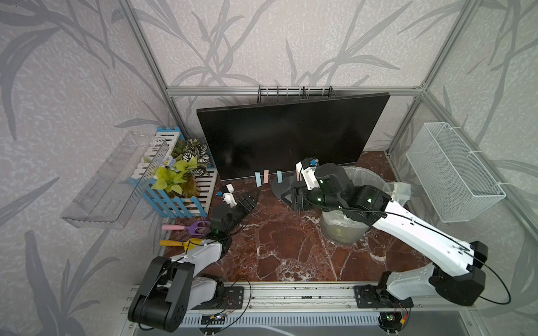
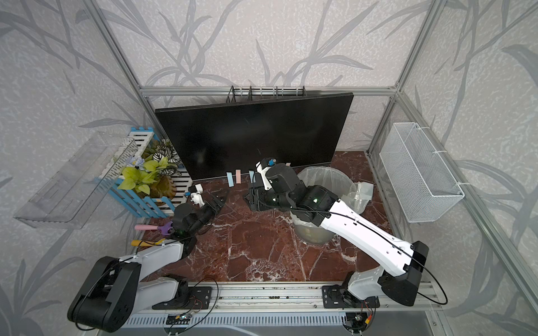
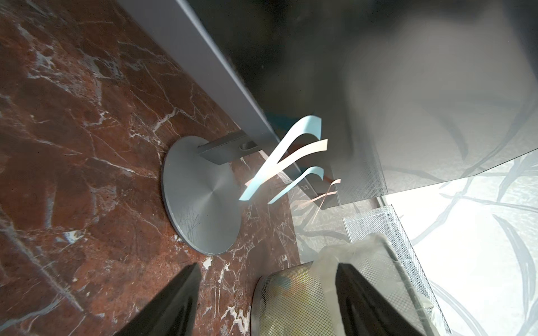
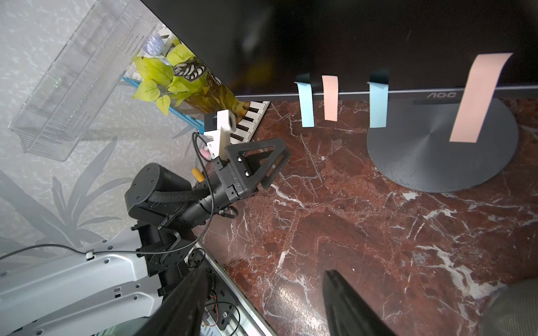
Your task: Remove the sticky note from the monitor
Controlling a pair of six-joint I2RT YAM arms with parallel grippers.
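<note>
The black monitor [image 1: 285, 137] stands at the back. Along its lower edge, in the right wrist view, hang a left blue note [image 4: 306, 105], a narrow pink note [image 4: 330, 99], a second blue note [image 4: 378, 105] and a larger pink note [image 4: 475, 100]. The left wrist view shows their strips curling outward, the nearest being a blue note [image 3: 280, 156]. My left gripper [image 1: 253, 200] is open, in front of the monitor's left part. Also open, my right gripper [image 1: 288, 198] stands before the monitor base; its arm covers notes farther right in the top left view. Neither holds anything.
A lined waste bin [image 1: 343, 232] is partly behind the right arm. Plants in a blue-and-white planter [image 1: 179, 184], a clear basket [image 1: 120, 179] and a pink-handled fork [image 1: 193, 227] are at left. A mesh basket [image 1: 455, 170] hangs at right. The middle tabletop is clear.
</note>
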